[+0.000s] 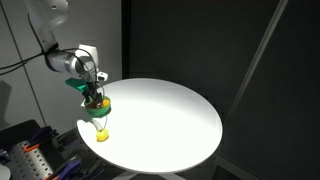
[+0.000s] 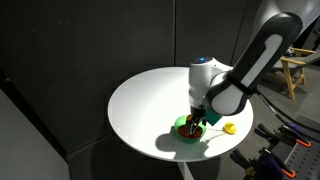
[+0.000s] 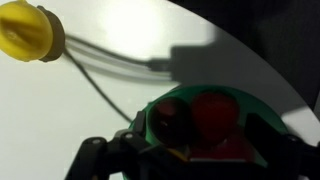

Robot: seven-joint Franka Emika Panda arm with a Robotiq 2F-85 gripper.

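Note:
A green bowl [image 1: 98, 112] stands on the white table near its left end. Inside it, the wrist view shows red round things [image 3: 215, 115] and a darker one [image 3: 170, 121]; an orange-yellow thing [image 1: 106, 102] shows at the bowl's side in exterior view 1. Reaching down over the bowl, my gripper is open, its black fingers [image 3: 268, 138] spread on either side of the red contents. Nothing appears clamped between them. Apart from the bowl, a yellow object [image 3: 25, 32] with a brownish end lies on the table. The lower bowl contents are hidden by the gripper.
The white oval table [image 1: 170, 115] is bare over most of its surface. Its edge [image 3: 230, 45] curves close past the bowl in the wrist view. A wooden chair [image 2: 290, 68] stands in the background of exterior view 2.

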